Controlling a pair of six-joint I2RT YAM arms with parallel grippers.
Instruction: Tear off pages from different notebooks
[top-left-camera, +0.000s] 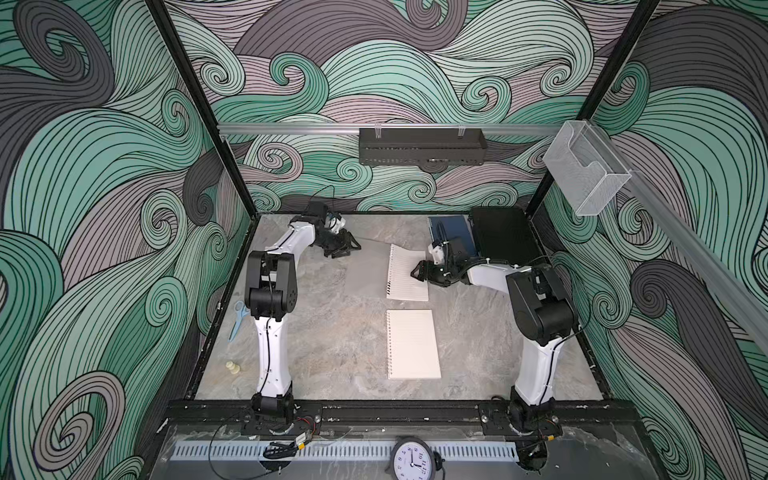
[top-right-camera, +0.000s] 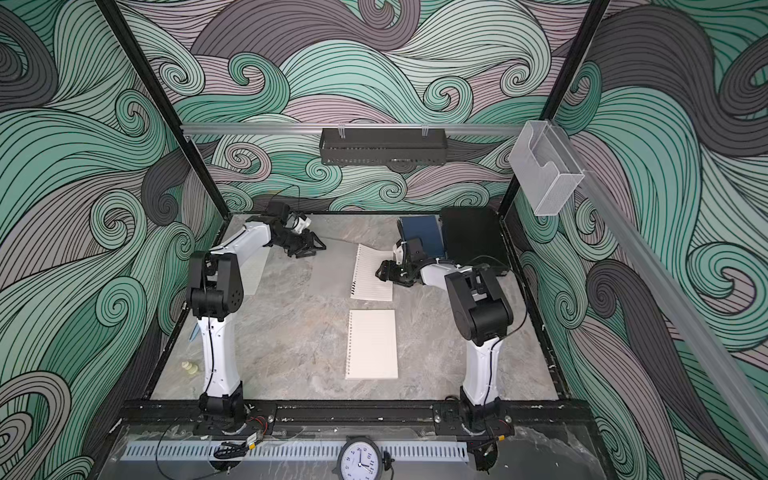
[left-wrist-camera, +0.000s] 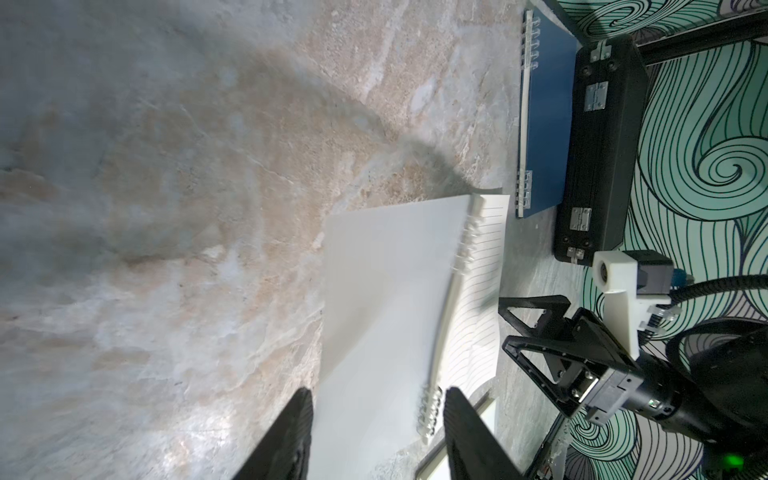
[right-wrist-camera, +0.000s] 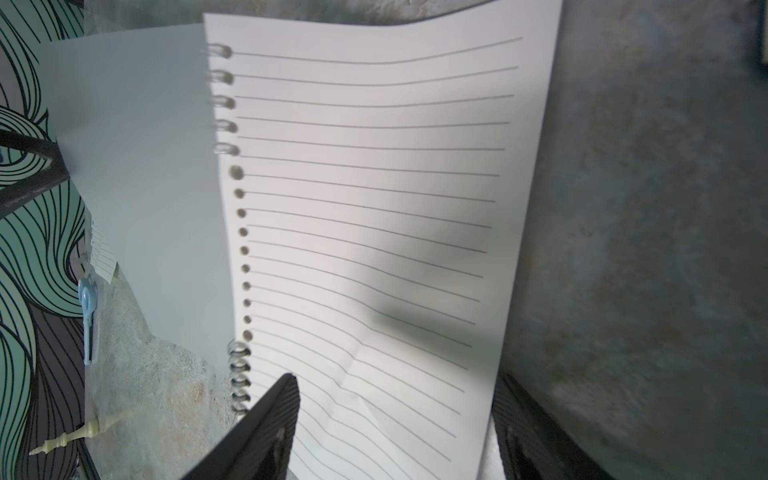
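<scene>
A ring-bound notebook with a lined page (right-wrist-camera: 360, 192) sits at the back middle, its plain grey cover (left-wrist-camera: 392, 272) spread out to the left. Rings show at the top and bottom of the page's left edge, with bare holes between. My right gripper is at the page's right edge, fingers apart; whether they touch the paper I cannot tell. At the back left, my left gripper (top-left-camera: 350, 244) stands open and empty, to the left of the cover. In front lies a second spiral notebook (top-left-camera: 413, 344), open at a blank-looking cream page.
A blue notebook (top-left-camera: 454, 232) and a black case (top-left-camera: 502, 232) occupy the back right. A loose pale sheet (top-right-camera: 254, 272) lies partly under the left arm. Blue scissors (top-left-camera: 238, 318) and a small yellowish item (top-left-camera: 232, 367) are at the left. The front right is clear.
</scene>
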